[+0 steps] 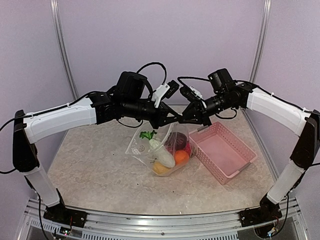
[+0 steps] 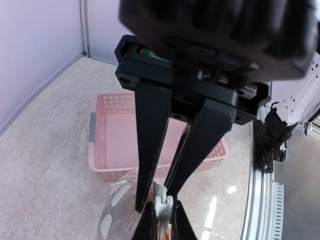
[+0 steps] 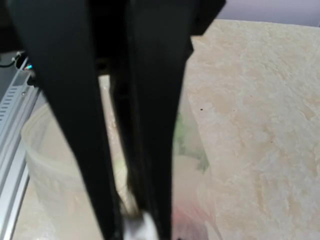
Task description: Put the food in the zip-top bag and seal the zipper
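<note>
The clear zip bag (image 1: pixel 145 150) stands on the table holding a white radish (image 1: pixel 162 152) with green leaves, an orange (image 1: pixel 181 157), a purple vegetable (image 1: pixel 176 141) and a yellow item (image 1: pixel 160 167). My left gripper (image 1: pixel 174 118) is shut on the bag's top at the zipper, where a white slider (image 2: pixel 164 210) shows low in the left wrist view. My right gripper (image 1: pixel 186 119) meets it from the right, its fingers close around that white piece (image 3: pixel 140 227); whether they are fully shut on it is unclear.
An empty pink basket (image 1: pixel 225 150) sits to the right of the bag. The table (image 1: pixel 95 170) is clear on the left and at the front.
</note>
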